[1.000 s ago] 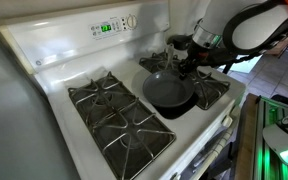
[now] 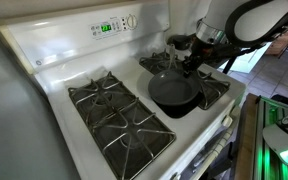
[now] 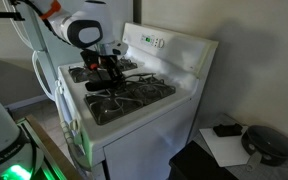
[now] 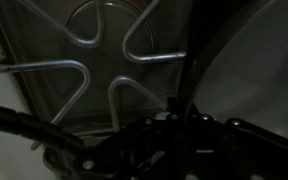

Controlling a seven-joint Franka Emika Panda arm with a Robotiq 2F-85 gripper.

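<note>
A dark round frying pan is over the right-hand burners of the stove, its near side tilted toward the exterior view 1 camera. My gripper is at the pan's far right rim, shut on that thin edge. In the wrist view the pan's grey surface fills the right side and its edge runs down to my gripper. Exterior view 2 shows the pan as a dark strip beneath the arm; the contact there is too small to make out.
Free left-hand burner grates are on the white stove. The control panel rises behind. On the counter in exterior view 2 are a black lidded pot and a white sheet.
The pan has shifted a little to the right and become more tilted, with its inside looking darker. My gripper and arm have shifted slightly right along with it.
</note>
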